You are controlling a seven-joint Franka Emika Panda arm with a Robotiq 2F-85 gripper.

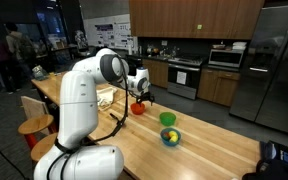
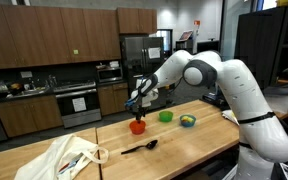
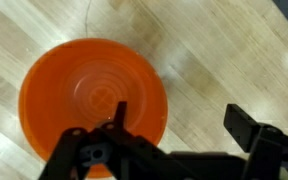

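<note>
A red-orange bowl stands on the wooden table in front of the arm. Seen from the wrist, that empty bowl fills the left side. My gripper is open above its right rim, one black finger over the bowl's inside and the other over bare wood outside. Nothing is held. In exterior view 2 the gripper hangs just over the bowl; whether it touches the rim, I cannot tell.
A green bowl and a blue bowl with yellow contents share the table. A dark utensil lies nearby, and a white cloth covers part of the surface. Bare wood extends beyond the blue bowl.
</note>
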